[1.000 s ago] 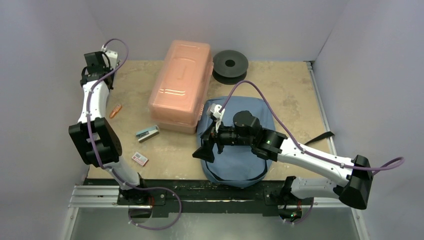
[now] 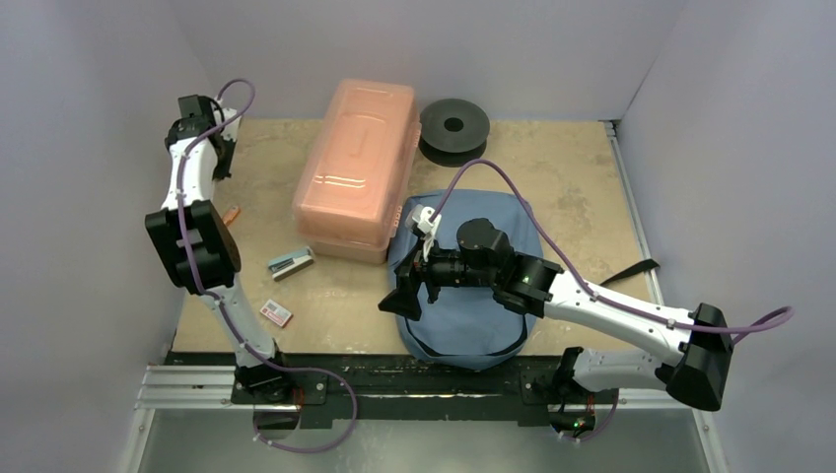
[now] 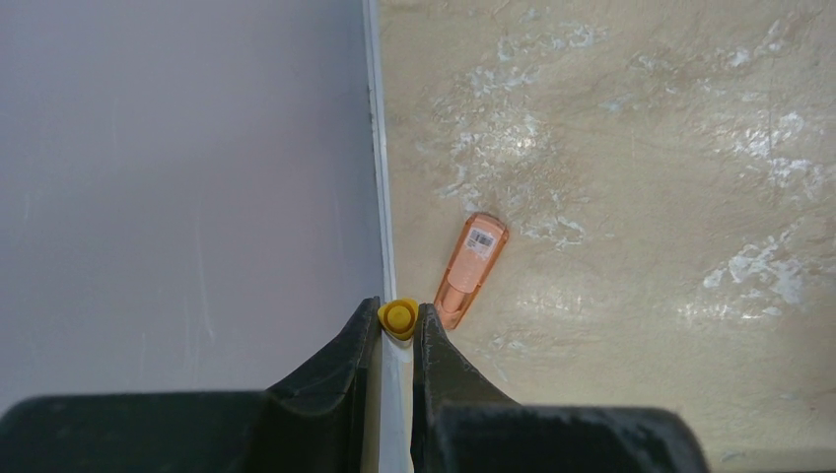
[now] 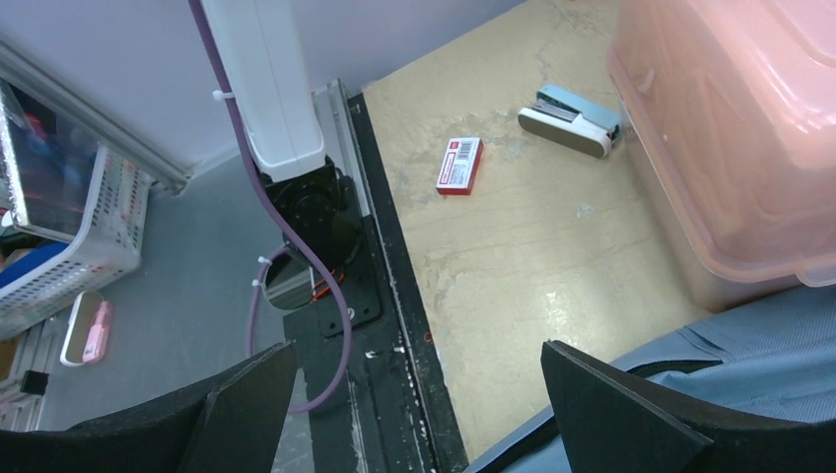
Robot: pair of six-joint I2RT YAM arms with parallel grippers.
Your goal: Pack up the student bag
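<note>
At the left wall, my left gripper is shut on a slim thing with a yellow round end (image 3: 399, 315), seen end-on in the left wrist view. The rest of it is hidden. Just beyond the fingertips in that view lies an orange case with a barcode label (image 3: 471, 264). My right gripper stands open and empty above the left side of the blue bag (image 2: 468, 330). A blue stapler (image 4: 570, 118) and a small red and white box (image 4: 459, 166) lie on the table's left part.
A large pink lidded box (image 2: 357, 163) stands left of the bag at the back. Beside it sits a black spool (image 2: 454, 128). The tabletop right of the bag is mostly clear, with a black strap (image 2: 631, 272) near the right edge.
The left arm has shifted a little to the right, and its forearm has come closer to the orange case. The right arm, bag and box have stayed put.
</note>
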